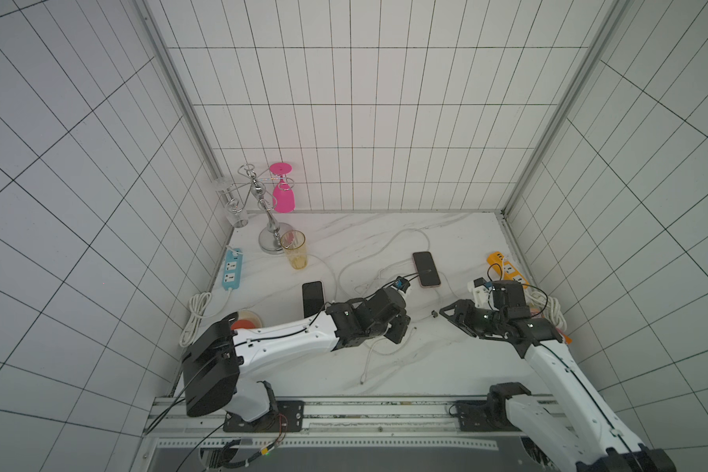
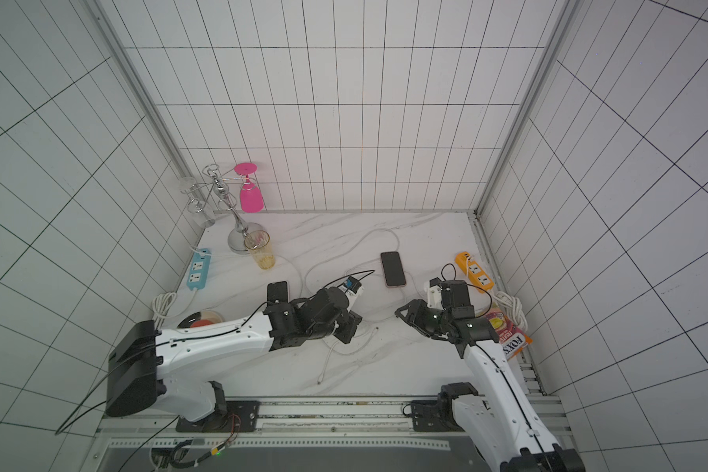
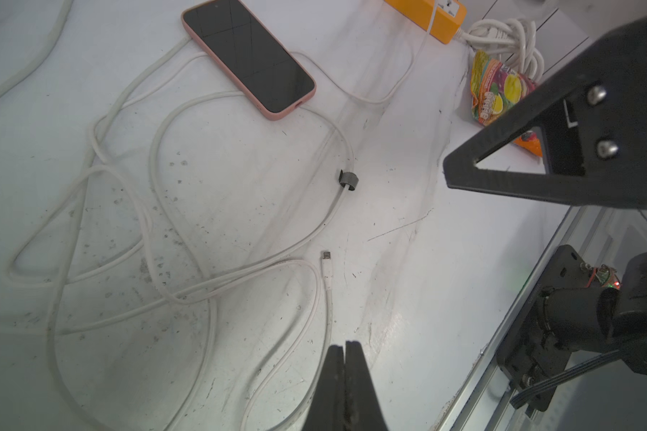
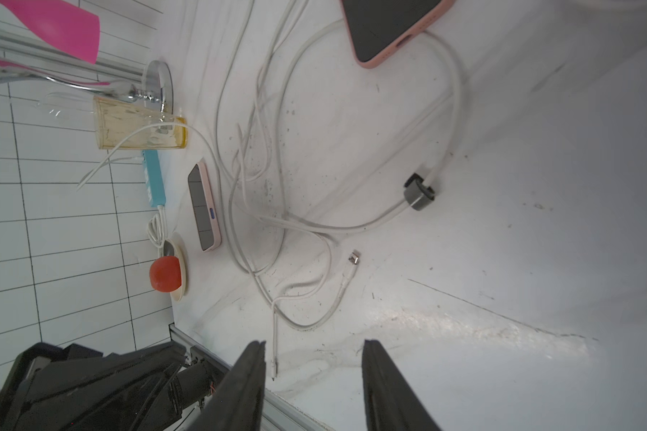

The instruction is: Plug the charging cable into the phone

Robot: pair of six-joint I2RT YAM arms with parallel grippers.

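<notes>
The white charging cable end (image 3: 327,268) lies flat on the table, its metal tip facing the phone side and clear of both grippers. My left gripper is shut with nothing between its fingers, raised above the table; the cable runs on the surface beneath. A phone in a pink case rests screen up, its port edge (image 4: 404,39) bare in the right wrist view. Off to the right, my right gripper stands open and empty over the table. Another phone (image 1: 313,296) lies behind the left arm.
Loose white cable loops (image 3: 147,215) with a grey clip (image 3: 348,179) spread between the phones. An orange power strip (image 1: 507,269) and snack bag (image 2: 509,333) sit at right. A glass (image 1: 295,249) and metal stand (image 1: 271,236) occupy the back left. The front middle is mostly clear.
</notes>
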